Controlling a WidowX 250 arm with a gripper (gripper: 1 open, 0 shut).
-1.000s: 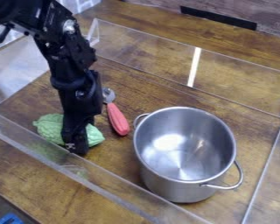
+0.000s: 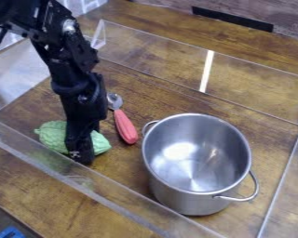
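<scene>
The black gripper (image 2: 79, 139) reaches down from the upper left onto a crumpled light-green cloth or leaf-like object (image 2: 55, 136) at the left of the view, its fingers low against it. Whether the fingers are closed on it cannot be told. Just right of the gripper lies a utensil with a red handle (image 2: 124, 126) and a metal head (image 2: 115, 100). A steel pot (image 2: 196, 160) with two side handles stands at the right.
The wooden table (image 2: 189, 37) is enclosed by clear low panels along the front left and the right. The back of the table is clear apart from a low see-through panel and a black strip (image 2: 207, 70) along the far edge.
</scene>
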